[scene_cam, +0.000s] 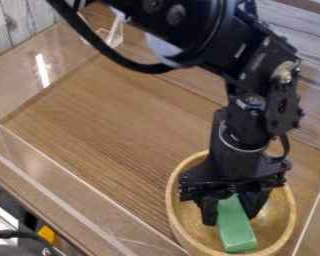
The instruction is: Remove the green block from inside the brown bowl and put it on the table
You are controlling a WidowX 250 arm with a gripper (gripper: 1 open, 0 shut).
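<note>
The green block [236,232] is inside the brown bowl [176,210], its lower end in plain view and its upper end partly covered by the gripper. My black gripper [232,211] points down into the bowl. Its dark fingers stand at either side of the block's upper part. Whether they press on the block or stand slightly apart from it is not clear.
To the left of the bowl, a wide stretch of the wooden table [109,125] is bare. Clear edging [69,195] runs along its left side. At the bottom left corner lie dark and yellow items.
</note>
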